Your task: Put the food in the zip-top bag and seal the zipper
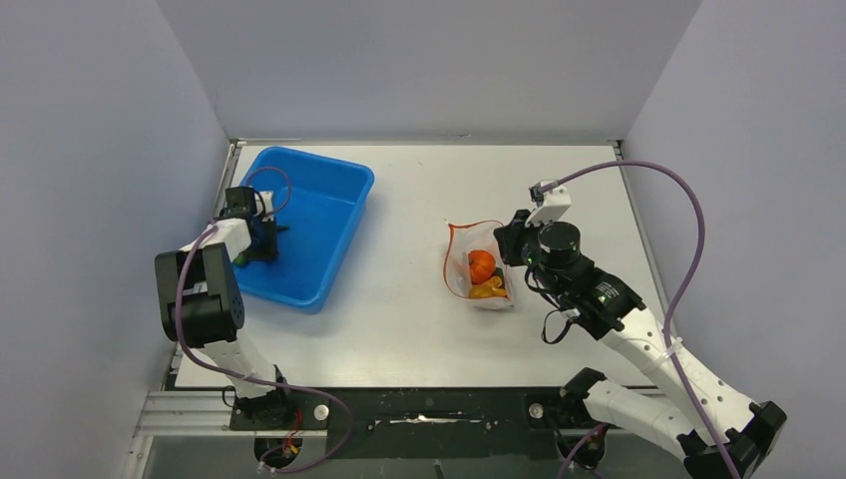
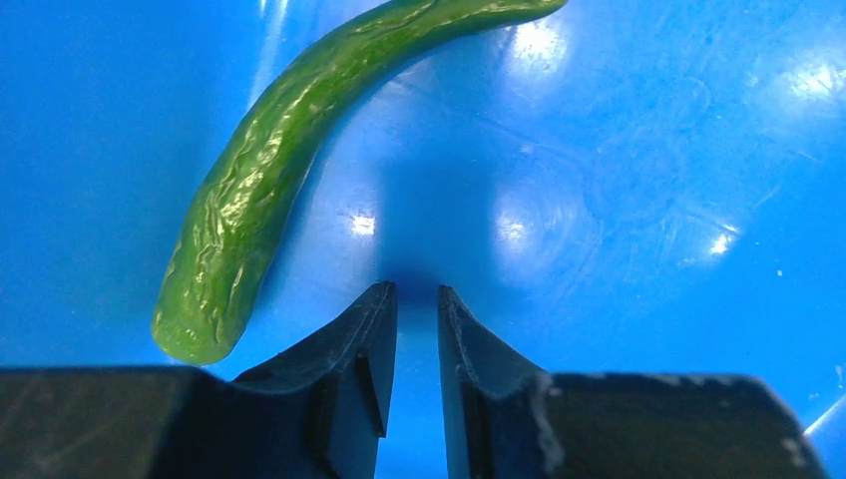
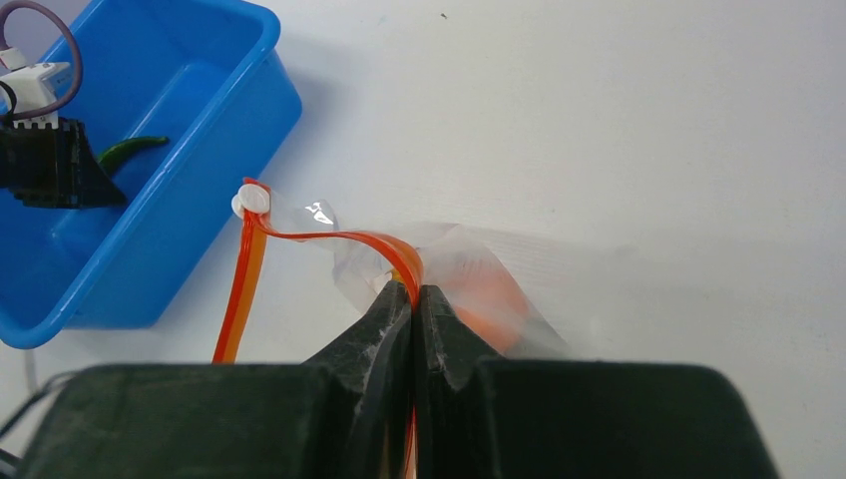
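Observation:
A long green chili pepper (image 2: 249,180) lies curved on the blue bin's floor in the left wrist view. My left gripper is down in the bin beside it, its fingers narrowly parted with only blue floor visible between them. The pepper is apart from both fingertips. Clear and orange-rimmed, the zip top bag (image 1: 454,283) stands gaping on the table, holding an orange pumpkin-like item (image 1: 481,265), a yellow one (image 1: 489,289) and something dark green. My right gripper is shut on the bag's orange zipper rim (image 3: 349,236). A white slider (image 3: 253,199) sits at the zipper's far corner.
The blue bin (image 1: 337,261) stands on the table's left, its walls around my left gripper. Bare white table (image 1: 404,200) separates the bin from the bag. Purple cables loop over both arms.

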